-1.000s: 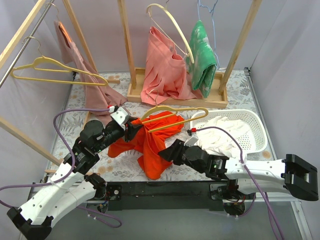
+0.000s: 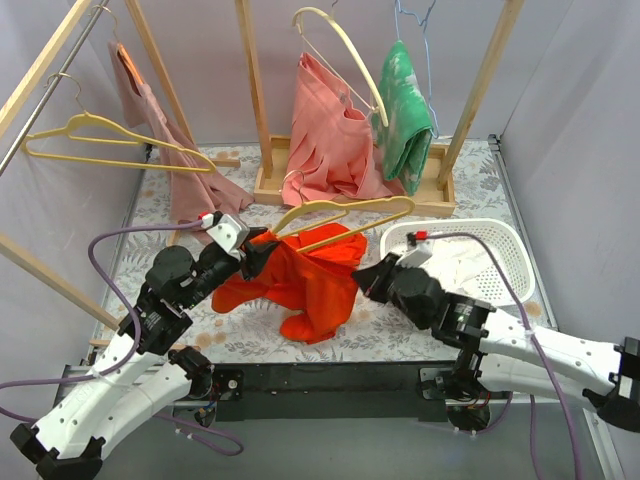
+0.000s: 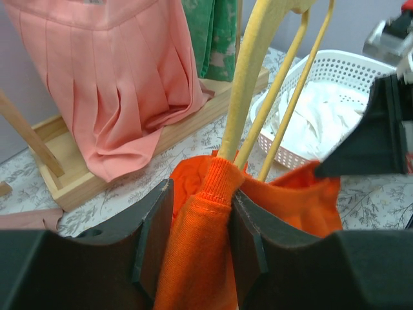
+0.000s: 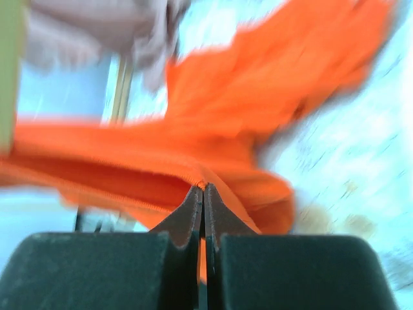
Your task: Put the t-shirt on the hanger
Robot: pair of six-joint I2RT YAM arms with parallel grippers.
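Note:
The orange t-shirt (image 2: 318, 290) hangs bunched over the near table. One end of a yellow wooden hanger (image 2: 340, 212) is inside it, and the other arm sticks out bare to the right. My left gripper (image 2: 262, 244) is closed around cloth and that covered hanger end; in the left wrist view, orange fabric (image 3: 205, 223) fills the space between its fingers. My right gripper (image 2: 366, 282) is shut, with the shirt's edge (image 4: 205, 183) pinched at its fingertips. That edge is stretched between the two grippers, below the bare hanger arm.
A white basket (image 2: 520, 260) with white cloth stands at right, close behind the right arm. Pink cloth (image 2: 325, 140) and green cloth (image 2: 402, 115) hang at the back over a wooden frame base (image 2: 268, 188). An empty yellow hanger (image 2: 85, 122) hangs on the left rail.
My right gripper has moved up and right, drawing the shirt's edge with it. My left gripper, with the hanger end, has shifted slightly left, and the hanger has tilted.

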